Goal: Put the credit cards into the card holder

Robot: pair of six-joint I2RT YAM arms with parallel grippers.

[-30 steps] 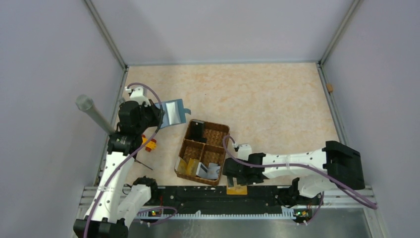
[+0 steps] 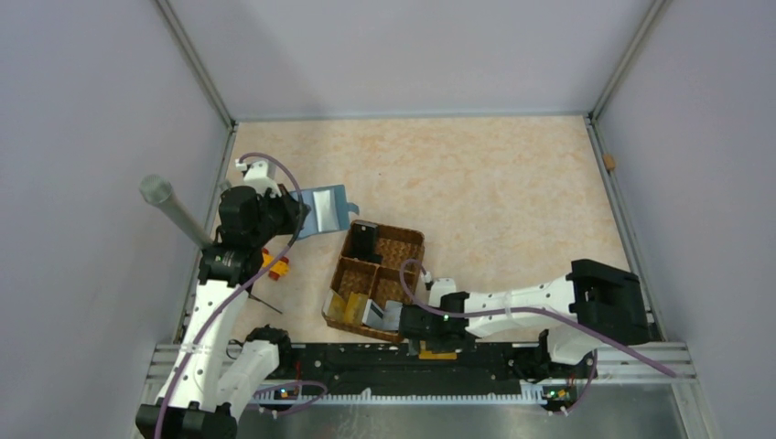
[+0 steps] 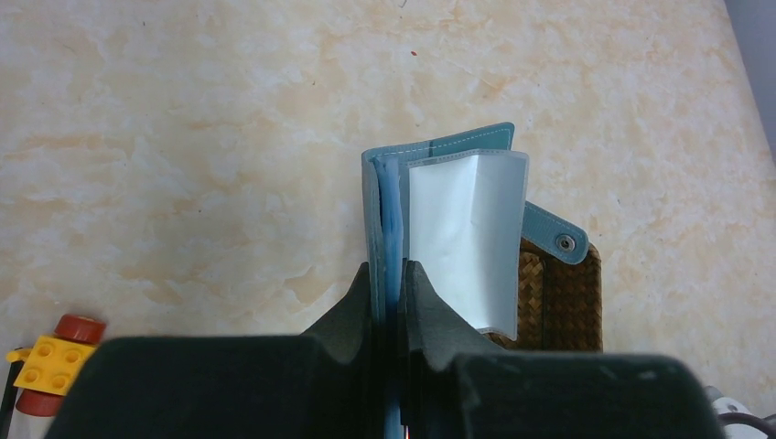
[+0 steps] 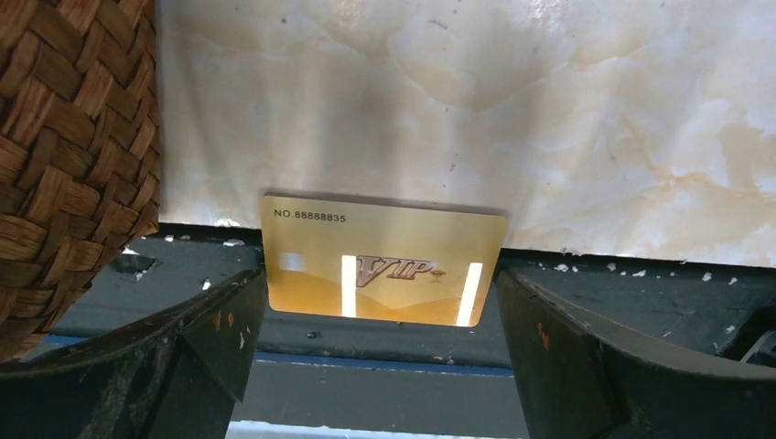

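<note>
A blue card holder with clear white sleeves (image 3: 462, 233) is spread open in the left wrist view, its snap strap (image 3: 556, 232) sticking out to the right. My left gripper is shut on the holder's folded spine, holding it up at the left in the top view (image 2: 322, 210). A gold VIP card (image 4: 384, 261) lies flat across the table's front edge, partly over the dark rail. Around its two short ends stands my right gripper, open, one finger (image 4: 206, 352) to the left and the other to the right.
A woven divided basket (image 2: 384, 274) stands between the arms, holding several cards and a black item (image 2: 363, 240); its side (image 4: 78, 137) is close left of the right gripper. A yellow-red toy block (image 2: 276, 265) lies at left. The table's far right is clear.
My right arm has shifted left and slightly toward the front edge, over the gold card. The left gripper, with the holder, has edged slightly right.
</note>
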